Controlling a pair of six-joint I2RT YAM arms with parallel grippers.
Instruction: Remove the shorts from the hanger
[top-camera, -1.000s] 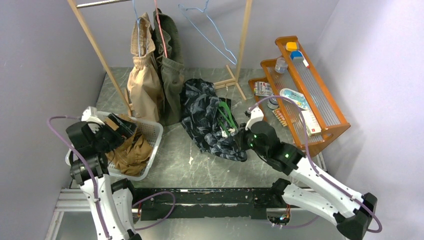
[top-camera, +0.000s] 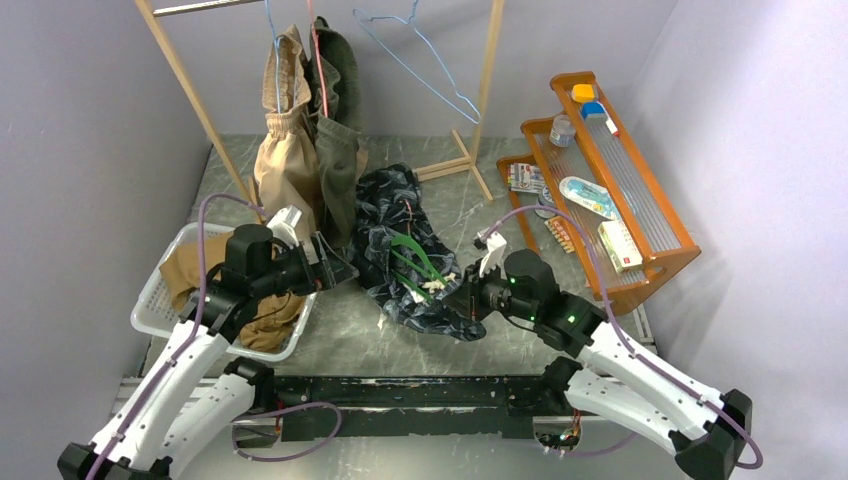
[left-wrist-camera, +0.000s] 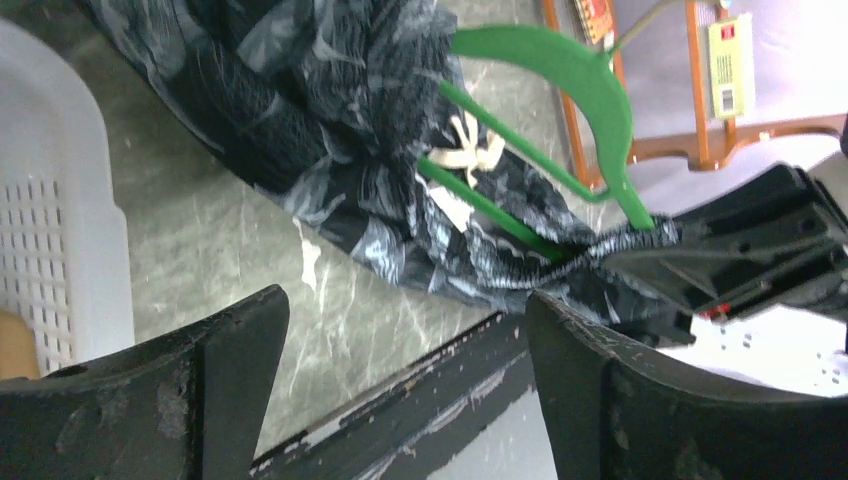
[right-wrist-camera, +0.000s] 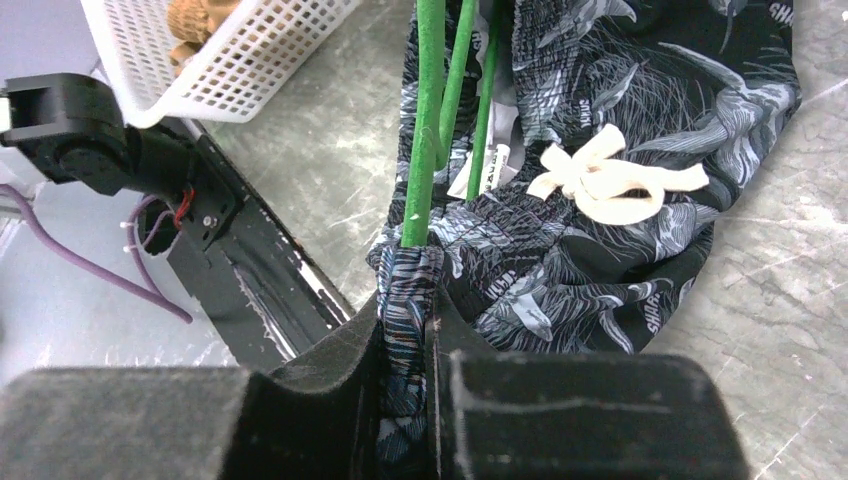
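Black patterned shorts (top-camera: 395, 210) lie on the grey floor in the middle, with a green hanger (top-camera: 420, 255) in them; a cream drawstring bow (right-wrist-camera: 610, 180) shows on the fabric. My right gripper (top-camera: 462, 298) is shut on the bunched fabric at the hanger's end, as the right wrist view (right-wrist-camera: 408, 350) shows. My left gripper (top-camera: 335, 265) is open above the shorts' left side; in the left wrist view (left-wrist-camera: 410, 370) nothing is between its fingers.
A white basket (top-camera: 150, 310) with brown clothing is at left. Beige and olive trousers (top-camera: 290, 170) hang on the wooden rack, beside an empty blue hanger (top-camera: 445, 95). A wooden shelf (top-camera: 650, 235) with small items stands at right.
My left gripper has swung right from over the basket to beside the shorts. My right gripper has drawn slightly left toward the front, shifting the shorts and green hanger with it.
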